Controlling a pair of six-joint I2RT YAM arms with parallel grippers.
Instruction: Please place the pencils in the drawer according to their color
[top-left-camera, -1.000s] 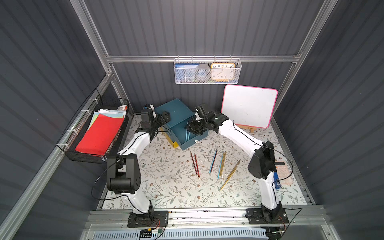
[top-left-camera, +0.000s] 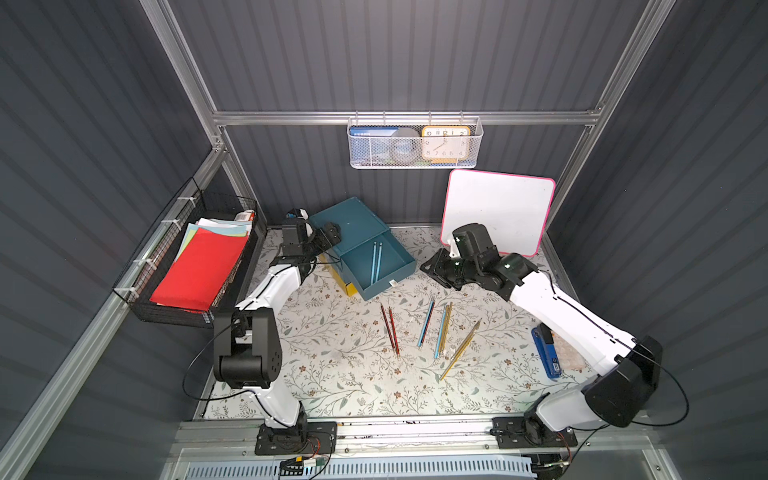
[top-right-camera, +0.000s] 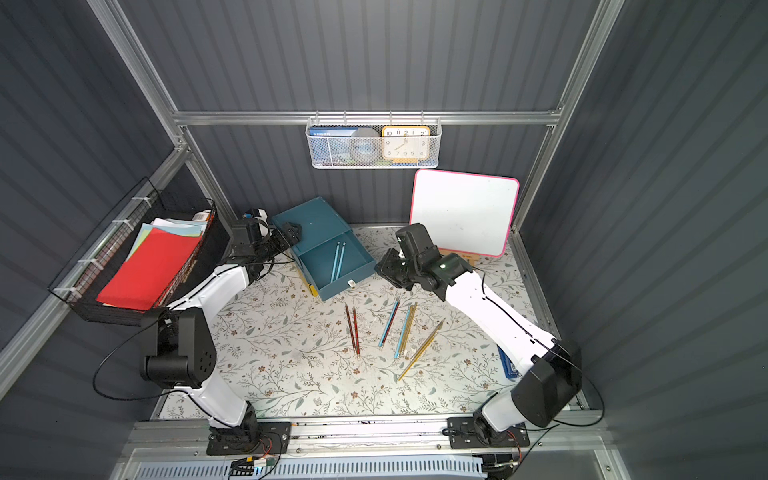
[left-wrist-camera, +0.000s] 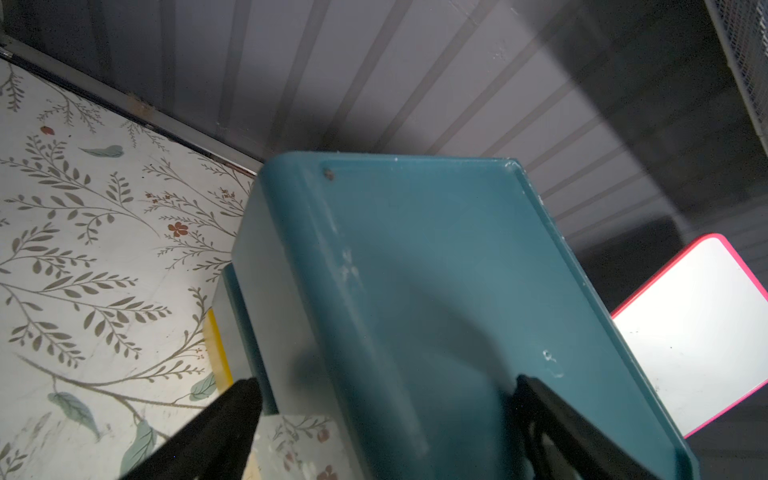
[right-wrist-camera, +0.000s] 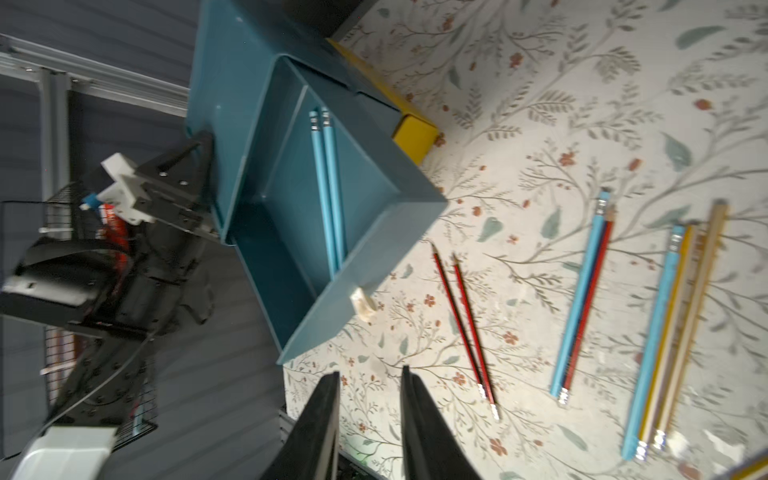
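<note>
A teal drawer box (top-left-camera: 395, 270) stands at back left with its open drawer holding two light-blue pencils (right-wrist-camera: 326, 200); a yellow part (right-wrist-camera: 416, 136) shows at its side. My left gripper (top-left-camera: 324, 240) is at the box's top, fingers against it; whether it is open or shut is unclear. My right gripper hangs above the table right of the drawer, part open, nothing seen between the fingers. On the table lie two red pencils (right-wrist-camera: 468, 320), a blue pencil (right-wrist-camera: 577, 296) beside a red one (right-wrist-camera: 590, 296), another blue (right-wrist-camera: 656, 336) beside yellow pencils (right-wrist-camera: 696, 320), and further yellow (top-left-camera: 460, 349).
A whiteboard (top-left-camera: 496, 208) stands at back right, a blue stapler (top-left-camera: 545, 352) lies at right, and a wire tray with papers (top-left-camera: 200, 264) is at left. The front middle of the table is clear.
My right gripper has moved from over the drawer to the right, out over the table, and its arm has swung right. My left arm has not moved.
</note>
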